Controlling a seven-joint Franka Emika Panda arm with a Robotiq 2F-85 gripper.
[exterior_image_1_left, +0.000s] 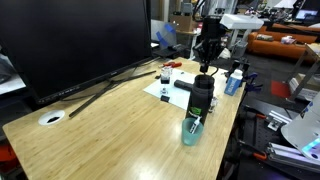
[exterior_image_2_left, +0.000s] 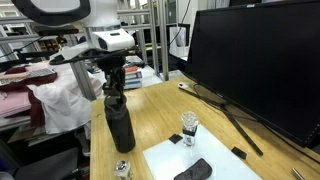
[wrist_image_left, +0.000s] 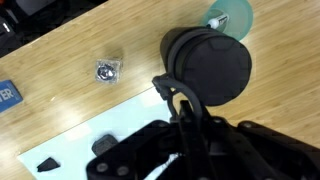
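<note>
A tall black bottle stands out near the table's right end, with a dark loop on its lid. My gripper is directly above, shut on that loop. From the other side, the bottle looks upright under the gripper. Looking down in the wrist view, the round black lid and the loop reach to the dark fingers. The frames do not show clearly whether the bottle's base touches the table. A teal cup sits right beside the bottle, holding a pale utensil.
A small clear glass item stands close to the bottle. White paper with a dark object lies nearby. A blue bottle is to the right, a large monitor along the back. The table's left part is clear.
</note>
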